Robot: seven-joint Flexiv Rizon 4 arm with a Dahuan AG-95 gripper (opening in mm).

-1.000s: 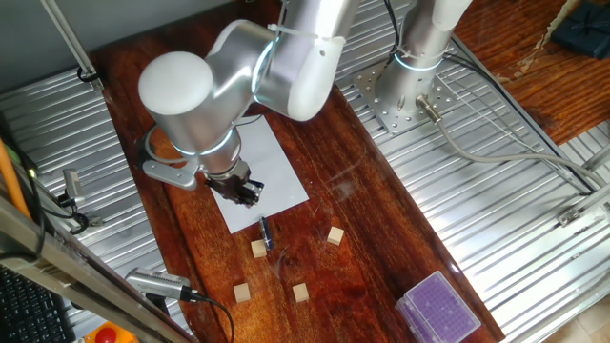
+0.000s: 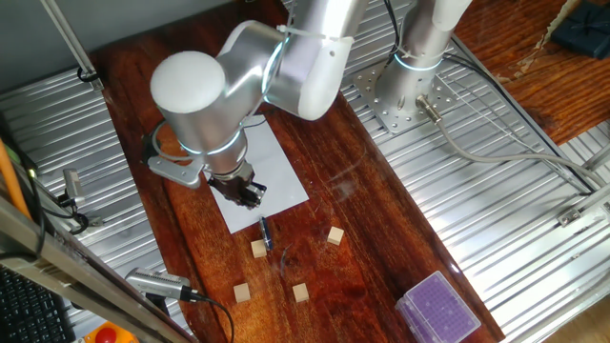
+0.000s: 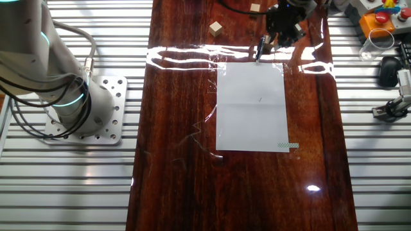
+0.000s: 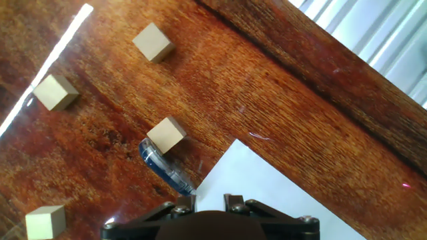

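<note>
A dark blue pen with a clear end (image 4: pixel 163 167) lies on the wooden table, one end at the edge of the white paper (image 2: pixel 272 176). Its other end is beside a small wooden cube (image 4: pixel 167 135), seemingly touching it. In exterior view 1 the pen (image 2: pixel 266 233) is just below my gripper (image 2: pixel 254 197), which hangs over the lower part of the sheet. My gripper is open by a narrow gap in the wrist view, with only paper visible between its fingertips. The pen's near end lies close to the left finger in that view.
More wooden cubes (image 2: pixel 335 235) are spread around the pen. A purple box (image 2: pixel 440 310) stands near the table's lower right edge. A camera-like device (image 2: pixel 160 284) with a black cable sits at the left edge. Bare table lies beyond the paper (image 3: pixel 250 109).
The arm has shifted slightly to the right in exterior view 1, and my gripper moved a little with it. The pen, cubes and paper stayed where they were.
</note>
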